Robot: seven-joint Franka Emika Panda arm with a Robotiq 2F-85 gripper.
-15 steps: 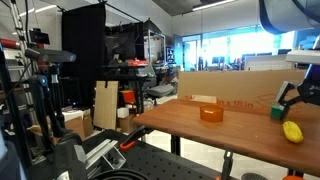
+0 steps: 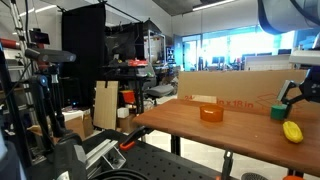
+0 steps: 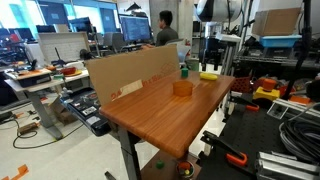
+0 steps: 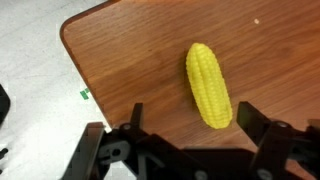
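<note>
A yellow, elongated object with a rough, corn-like surface [image 4: 208, 85] lies on the brown table, close to its right end in exterior view 1, where the same yellow object [image 2: 292, 131] shows below the arm. My gripper is open above the table, its two dark fingers wide apart. In the wrist view the lower end of the yellow object reaches toward the gap between the fingers, nearer the right one. Nothing is held. From exterior view 1, the gripper [image 2: 284, 101] hangs higher than the yellow object and apart from it.
An orange bowl [image 2: 211, 113] stands mid-table. A green cup [image 2: 277, 112] is at the back, by the cardboard panel [image 2: 230, 88]. Bare tabletop [image 3: 165, 120] stretches between the bowl and the near end. The table's edge [image 4: 82, 75] runs close to the yellow object.
Across the last second nothing on the table has moved. The arm shows at most a slight shift near the gripper, which stays above the table.
</note>
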